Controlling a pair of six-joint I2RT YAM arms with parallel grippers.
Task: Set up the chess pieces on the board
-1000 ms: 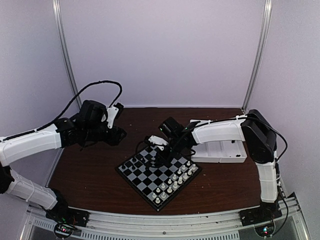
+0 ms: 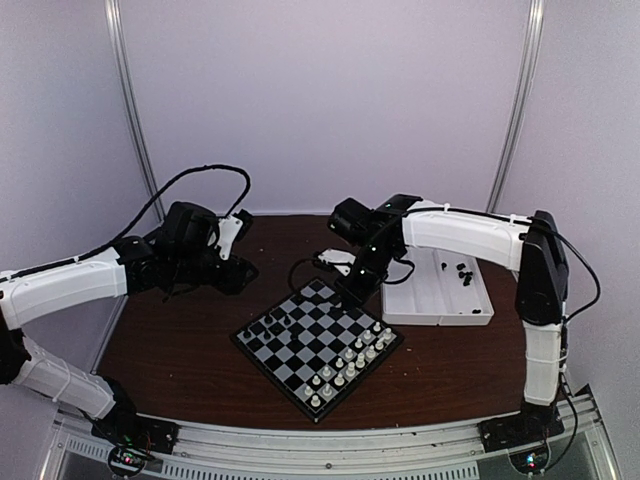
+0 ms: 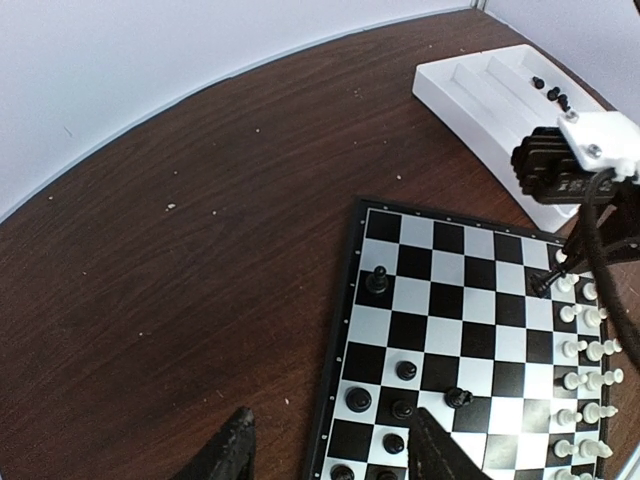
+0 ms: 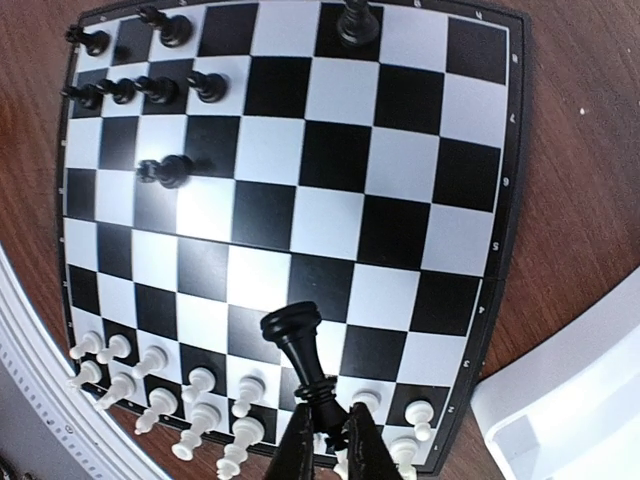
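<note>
The chessboard point(image 2: 300, 375) has white pieces point(image 4: 246, 440) filling two rows along one side and several black pieces point(image 4: 170, 25) on the opposite part, one apart near an edge. My right gripper is shut on a dark chess piece point(image 4: 300, 330), held tilted over the board's white side. My left gripper hangs left of the board in the top view, its fingers apart in the left wrist view with nothing visible between them.
A white tray point(image 2: 435, 310) behind the board's right side holds several dark pieces point(image 3: 555, 95). The wooden table point(image 3: 180, 300) is clear left of the board.
The right arm has risen and moved rightward, away from the board's black pieces, over the last second. The left arm has shifted only slightly to the right.
</note>
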